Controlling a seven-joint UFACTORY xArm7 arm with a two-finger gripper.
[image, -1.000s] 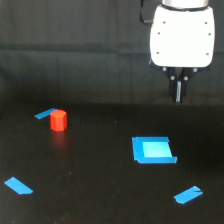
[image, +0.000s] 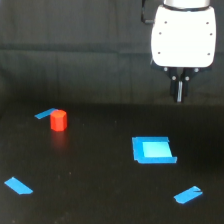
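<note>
A small red-orange block (image: 58, 120) stands on the black tabletop at the left. Toward the middle right, a pale square (image: 157, 149) framed by blue tape (image: 138, 150) lies flat on the table. High at the upper right hangs my gripper (image: 180, 92), pointing down beneath the white arm housing (image: 183, 38). It is well above the table and far from the block. Its dark fingers are too small against the dark backdrop to show whether they are apart, and no object is visible at their tips.
Blue tape strips mark the table: one beside the block (image: 45, 113), one at the front left (image: 18, 186), one at the front right (image: 188, 195). A dark curtain (image: 80, 60) closes off the back. The table between block and square is clear.
The arm and gripper have shifted very slightly to the right. The block and the taped square are where they were.
</note>
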